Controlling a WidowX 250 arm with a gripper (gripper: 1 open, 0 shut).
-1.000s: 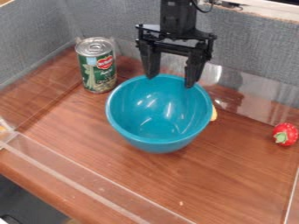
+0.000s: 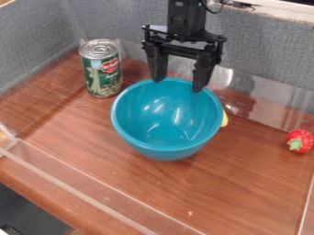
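My black gripper (image 2: 181, 73) hangs above the back of a blue bowl (image 2: 160, 128), its two fingers apart with nothing visible between them. The bowl stands empty in the middle of the wooden surface. A green can (image 2: 101, 73) stands upright to the left of the bowl, and a red strawberry (image 2: 299, 141) lies at the right. A small yellow object (image 2: 225, 119) is mostly hidden behind the bowl's right side.
Grey padded walls (image 2: 37, 64) border the back and left, with clear plastic strips along the surface's edges. The wooden surface (image 2: 208, 193) is clear in front of the bowl.
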